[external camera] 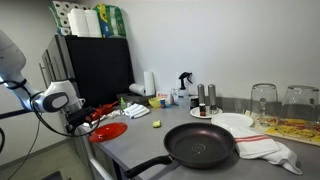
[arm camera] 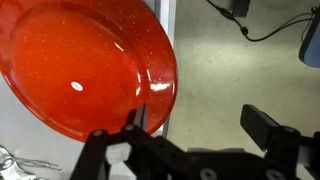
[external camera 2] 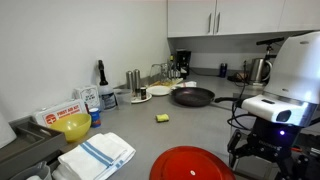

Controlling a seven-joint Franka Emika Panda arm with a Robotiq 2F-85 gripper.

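A round red plate (arm camera: 85,60) fills the upper left of the wrist view. It lies at the counter's near edge in exterior view 2, where the plate (external camera 2: 190,165) is cut off at the bottom. My gripper is open, its two dark fingers wide apart, with the plate's rim, the counter's edge and floor visible between them. The left finger overlaps the plate's lower rim in the picture; whether they touch I cannot tell. In exterior view 1 the arm reaches in from the left, beside the plate (external camera: 107,132).
A black frying pan (external camera: 198,145) sits mid-counter, its handle pointing toward the front left. A yellow sponge (external camera 2: 162,118) lies between plate and pan. A folded white towel (external camera 2: 97,158) is near the plate. Bare counter surrounds the sponge.
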